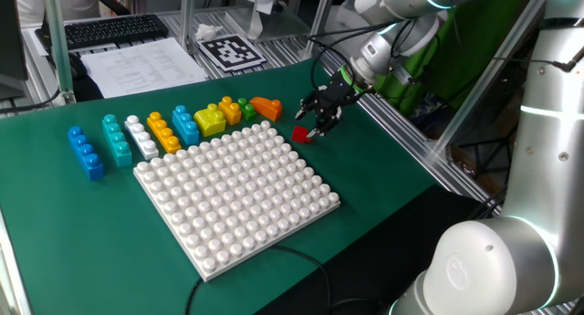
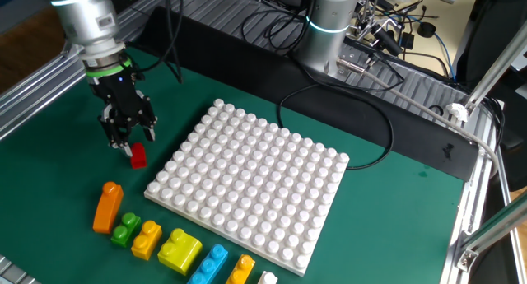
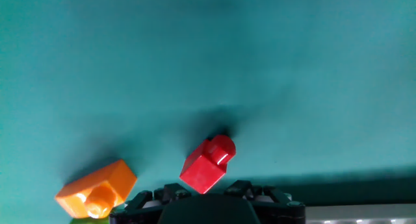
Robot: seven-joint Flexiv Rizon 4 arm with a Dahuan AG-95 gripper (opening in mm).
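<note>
A small red brick lies on the green table, off the far right corner of the white studded baseplate. My gripper is open at the brick, its fingers apart with the brick low between or just in front of them. From the wrist view, the red brick lies on its side, stud pointing up and right, beyond the fingertips. Contact between fingers and brick cannot be made out. The baseplate carries no bricks.
An orange curved brick lies closest to the red one. It ends a row with a green brick, a lime brick, a dark blue brick and several others along the baseplate's far side. Free table surrounds the row.
</note>
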